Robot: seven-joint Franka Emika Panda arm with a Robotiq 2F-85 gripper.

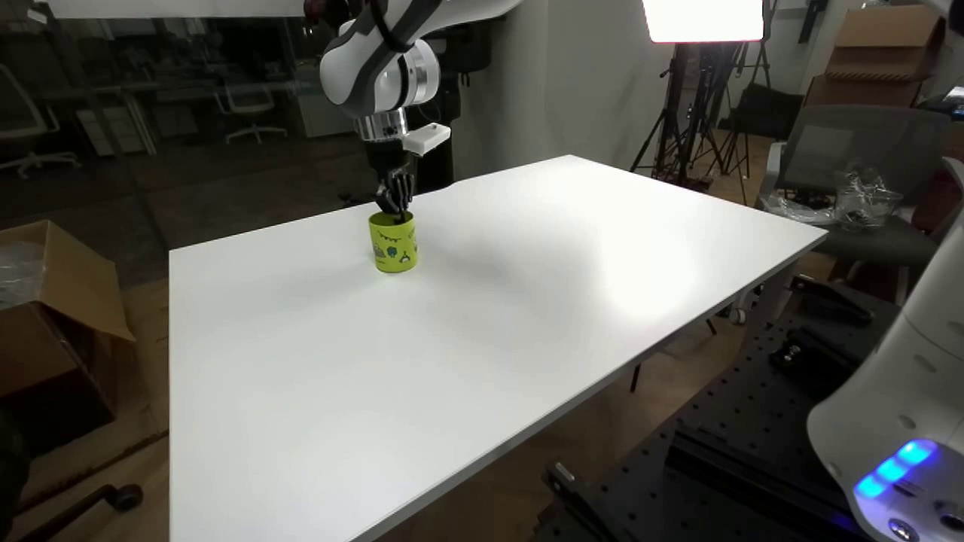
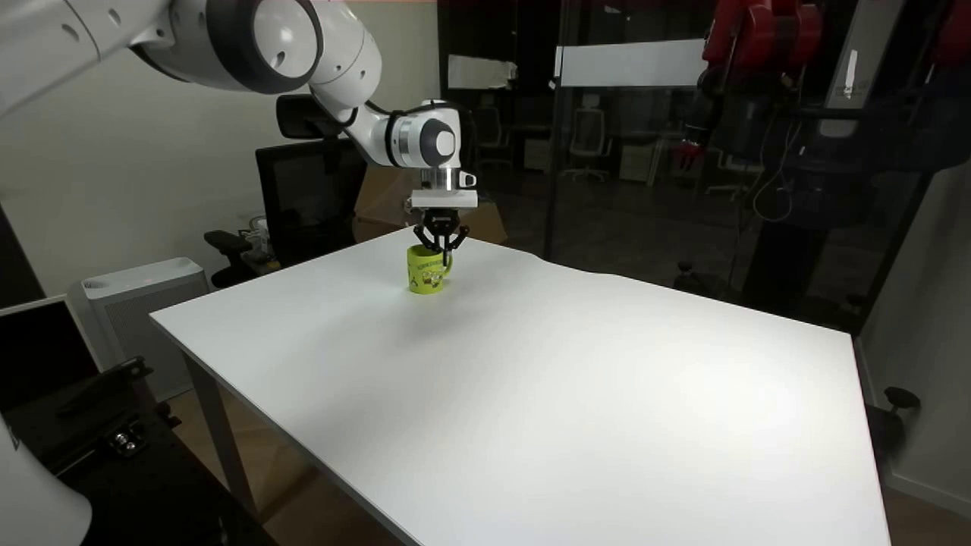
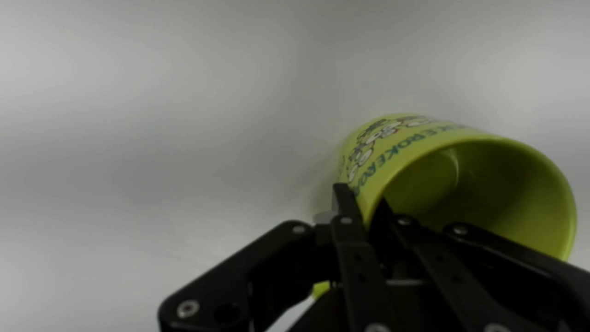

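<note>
One yellow-green mug point(image 1: 394, 248) with printed figures is upright by the far edge of the white table point(image 1: 434, 361). My gripper point(image 1: 398, 217) is shut on the mug's rim, pointing down from above. In the wrist view one dark finger point(image 3: 346, 205) lies outside the mug point(image 3: 398, 146) and the other reaches inside its wall. The inside of the mug looks empty where it shows. From the second exterior view, the mug point(image 2: 425, 271) has its handle point(image 2: 447, 265) on the right, below my gripper point(image 2: 445, 253). Whether its base touches the table is hard to tell.
Nothing else lies on the tabletop, so wide free room stretches around the mug. A cardboard box point(image 1: 63, 307) sits on the floor past the table's left end. My arm's white base point(image 1: 913, 406) stands at the near right.
</note>
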